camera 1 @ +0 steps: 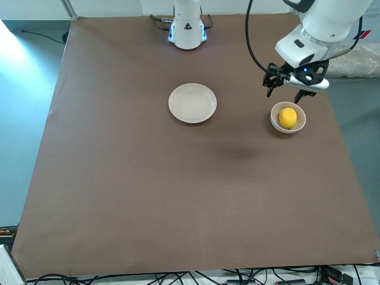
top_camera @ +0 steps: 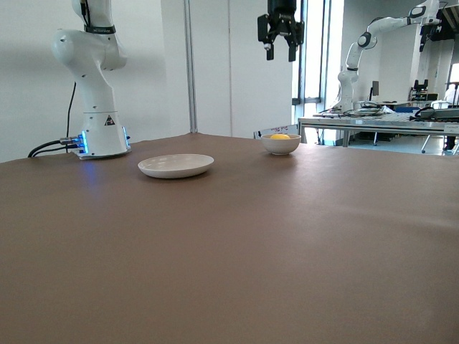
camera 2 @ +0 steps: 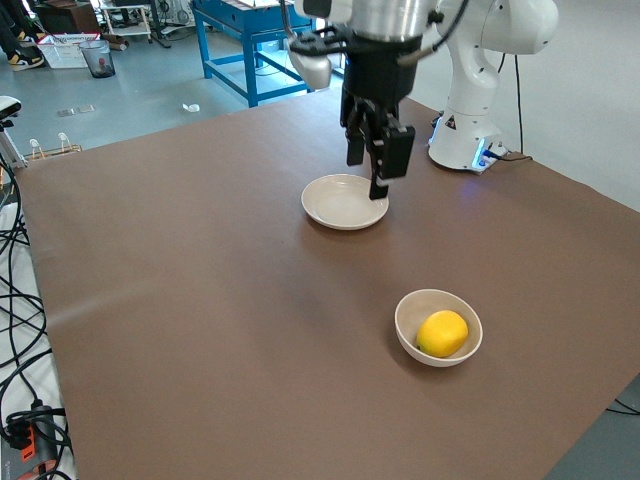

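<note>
A yellow lemon (camera 1: 287, 118) (camera 2: 442, 333) (top_camera: 280, 135) rests in a small white bowl (camera 1: 280, 128) (top_camera: 280, 146) (camera 2: 418, 306) on the right of the brown table in the left view. To its left lies an empty white plate (camera 1: 192, 103) (top_camera: 176, 165) (camera 2: 345, 202). My black gripper (camera 1: 282, 95) (top_camera: 280, 51) (camera 2: 366, 176) hangs in the air above and behind the bowl, clear of the lemon. Its fingers look apart, with nothing visible between them.
The brown table (camera 1: 190, 190) is otherwise clear. A white robot base (camera 1: 187, 32) stands at its back edge beyond the plate. Cables and equipment run along the front edge, and a clear plastic sheet (camera 1: 359, 64) lies off the right edge.
</note>
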